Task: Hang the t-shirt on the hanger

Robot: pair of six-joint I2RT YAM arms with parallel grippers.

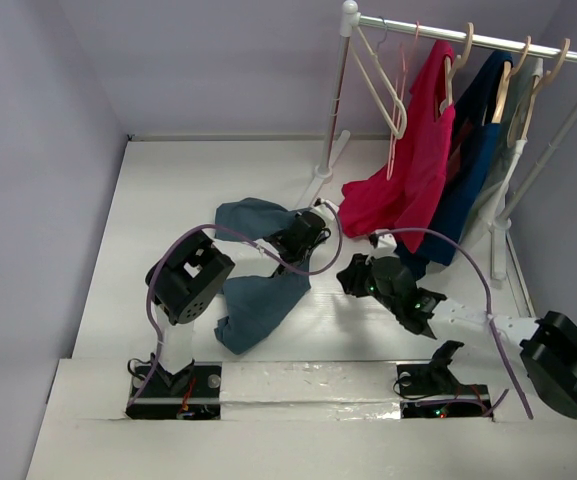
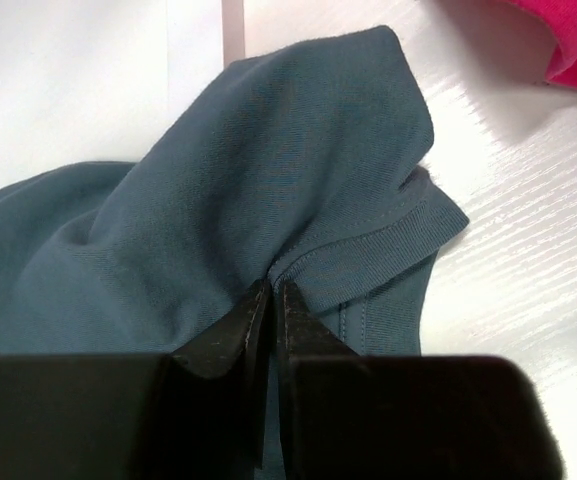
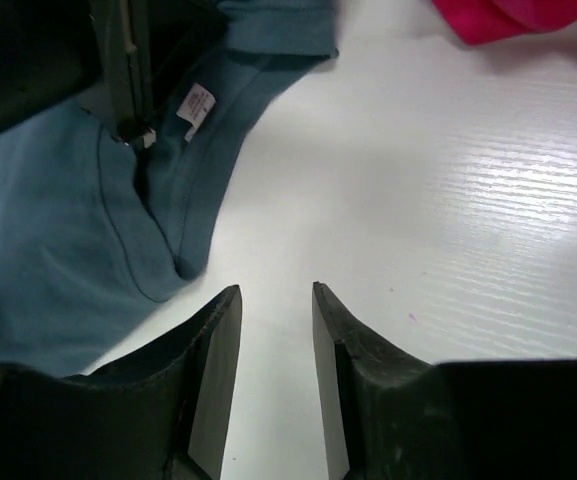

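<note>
The blue-grey t shirt (image 1: pixel 263 310) lies crumpled on the white table, left of centre. My left gripper (image 1: pixel 322 232) reaches over its right side; in the left wrist view the fingertips of that gripper meet on the cloth, where a seam and fold gather at them. A white label and a hemmed opening of the shirt (image 3: pixel 173 220) show in the right wrist view. To the right of the shirt, over bare table, my right gripper is part open and empty. An empty white hanger (image 1: pixel 376 85) hangs at the rail's left end.
The metal rail (image 1: pixel 428 32) spans the back right. A pink hanger (image 1: pixel 398 115) hangs beside the white one, then a red garment (image 1: pixel 413 165) and a blue garment (image 1: pixel 473 160). Table to the shirt's left is clear.
</note>
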